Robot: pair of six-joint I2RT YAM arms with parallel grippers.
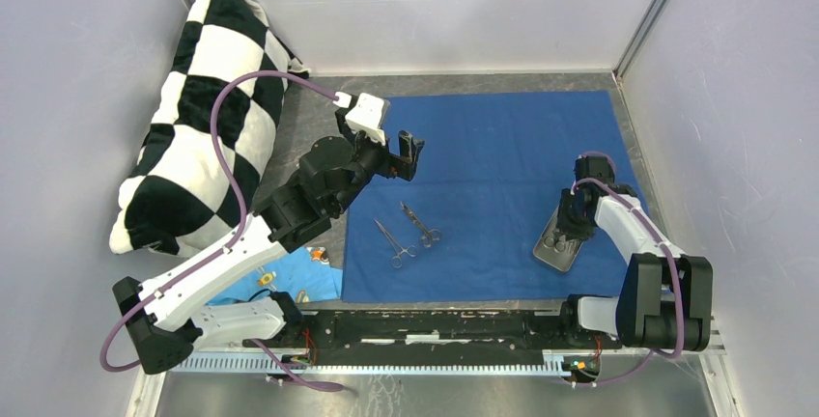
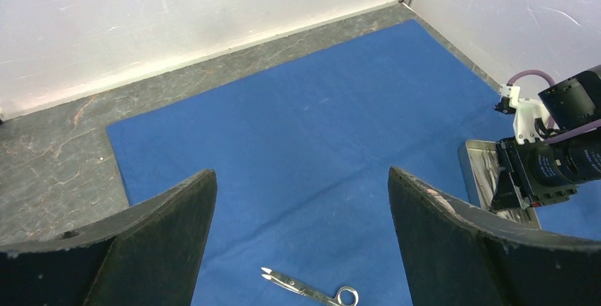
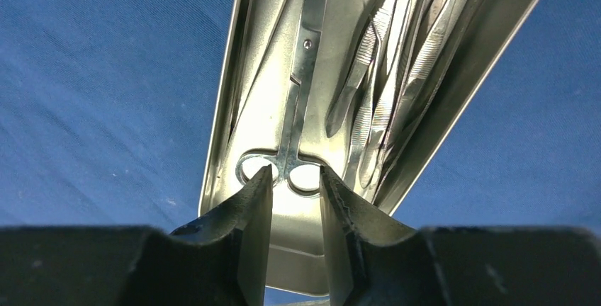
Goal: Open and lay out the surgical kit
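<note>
On the blue cloth at the right rests the metal tray [image 1: 557, 260]. Inside it, the right wrist view shows scissors [image 3: 301, 77], a thin rod at their left and several tweezers [image 3: 375, 86] bunched along the other side. My right gripper is over the tray at the scissors' handle loops, its fingers parted, neither visibly clamped on the metal. Left of centre lie two instruments with finger loops, a clamp [image 1: 392, 241] and scissors [image 1: 419, 224], apart from each other. My left gripper hangs open above the cloth, nothing between its fingers.
The blue cloth [image 1: 483, 147] is bare across its middle and back. A checkered cushion [image 1: 208, 118] leans at the left wall, and a light blue wrapper [image 1: 290, 277] with small items lies at the front left. Walls enclose the sides and back.
</note>
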